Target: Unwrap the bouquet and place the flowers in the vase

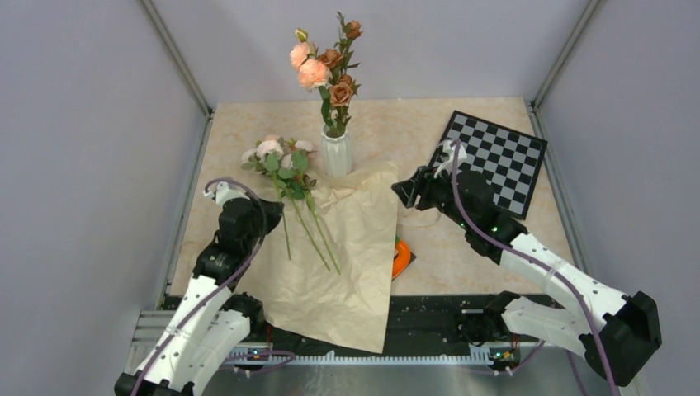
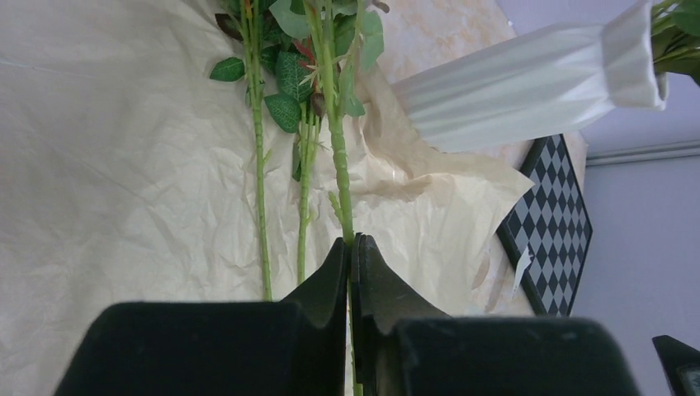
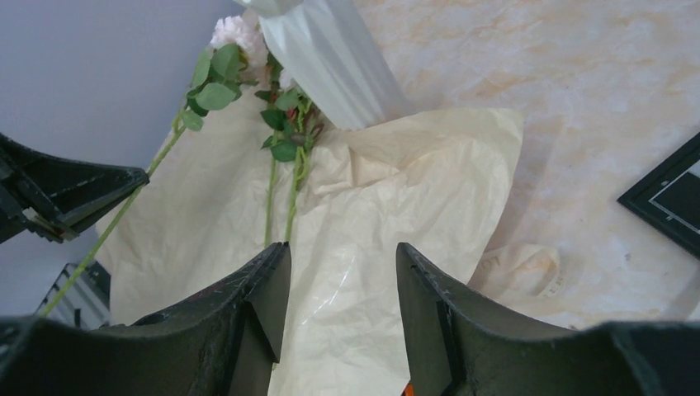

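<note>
Shut on a green flower stem, my left gripper holds it raised off the paper, as the right wrist view shows. The held flower's pale bloom (image 3: 238, 35) and leaves point toward the back. Further pale flowers (image 1: 302, 157) lie on the brown paper, their stems (image 1: 320, 235) reaching toward the front. Behind the paper stands the white vase (image 1: 336, 155) with peach and brown flowers (image 1: 328, 70) upright in it. My right gripper hangs over the paper's right side, its fingers parted and nothing between them.
Brown paper (image 1: 355, 280) covers the middle of the table, wrinkled near the vase. A checkered board (image 1: 495, 157) lies at the back right. An orange ring-shaped object (image 1: 401, 258) sits by the paper's right edge. Bare table shows right of the vase.
</note>
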